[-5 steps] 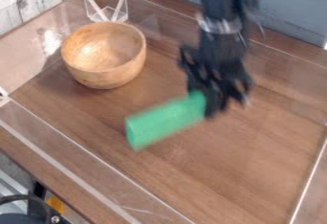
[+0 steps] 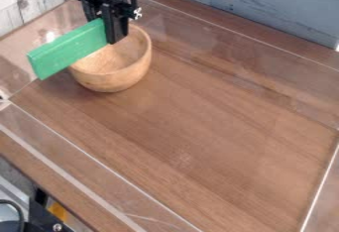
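My gripper (image 2: 109,26) is at the upper left, shut on a green block (image 2: 66,50), a long bar that slants down to the left. The block is over the left part of a round wooden bowl (image 2: 117,75), partly hiding it. Whether the block touches the bowl's rim I cannot tell.
The wooden table (image 2: 199,137) is bare across the middle and right, bordered by clear edging. A pale blue wall (image 2: 239,8) runs along the back. Cables and other items lie off the table at the lower left.
My gripper and the green block have moved up and left from the middle of the table to over the bowl, which has stayed in place.
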